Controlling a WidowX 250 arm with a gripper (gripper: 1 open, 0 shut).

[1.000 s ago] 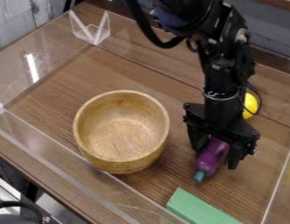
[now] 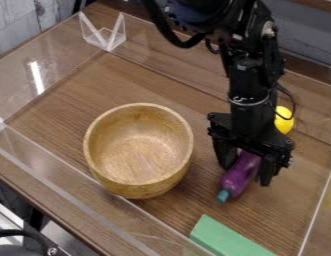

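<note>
The black robot gripper (image 2: 245,150) is low over the table at the centre right, open, with its fingers on either side of a purple object with a teal tip (image 2: 237,178). The object lies on the wooden table just right of a tan bowl (image 2: 138,148). Whether the fingers touch it is unclear.
A yellow object (image 2: 284,118) sits behind the gripper on the right. A green block (image 2: 228,238) lies at the front edge. A small clear stand (image 2: 104,28) is at the back left. The wooden table (image 2: 74,70) is mostly clear at the left and back.
The gripper and the purple object have shifted slightly; the object's teal tip now points a little further left.
</note>
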